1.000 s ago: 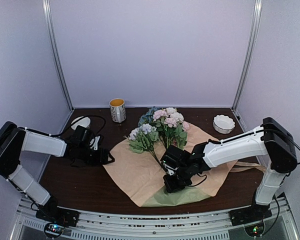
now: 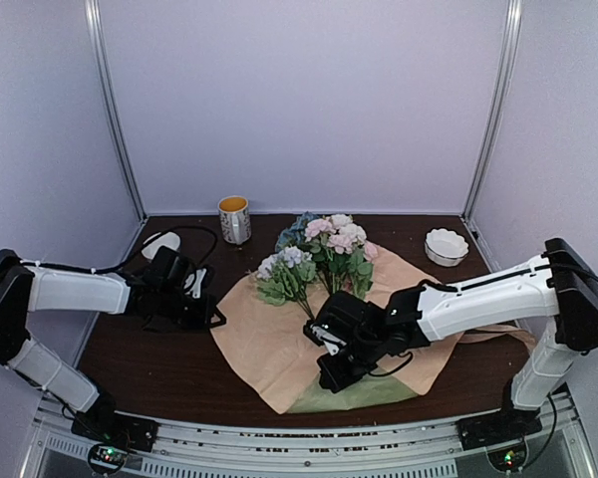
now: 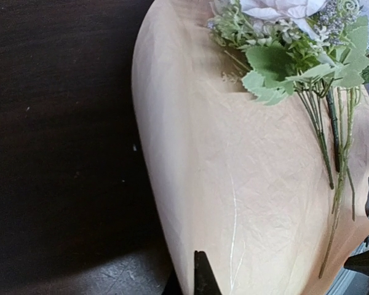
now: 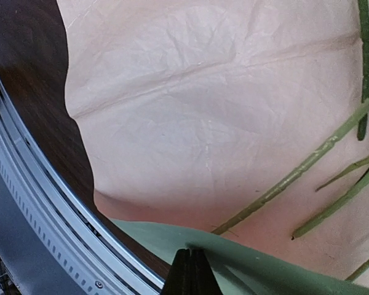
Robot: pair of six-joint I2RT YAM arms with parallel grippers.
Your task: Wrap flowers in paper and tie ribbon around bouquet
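The bouquet of fake flowers (image 2: pixel 324 247), with blue, pink and white blooms, lies on peach wrapping paper (image 2: pixel 259 349), stems toward the front. My left gripper (image 2: pixel 219 319) is at the paper's left edge; in the left wrist view the raised edge runs between its fingertips, shut on it. Over the front of the paper is my right gripper (image 2: pixel 329 383), hiding the lower stems from above. Its fingertips (image 4: pixel 187 270) are shut against the folded-up green underside (image 4: pixel 154 232), which creases there; whether any paper is pinched I cannot tell. Bare stems (image 4: pixel 295 172) show beyond the fold.
A patterned mug (image 2: pixel 235 221) and a white item (image 2: pixel 161 245) stand at the back left, a white bowl (image 2: pixel 446 247) at the back right. A ribbon-like strip (image 2: pixel 498 333) trails right beneath the right arm. The table's front left is bare.
My right gripper has shifted left and slightly toward the front along the green fold. The left arm rose a little earlier, and the paper's left edge sits slightly farther right. The flowers have stayed put.
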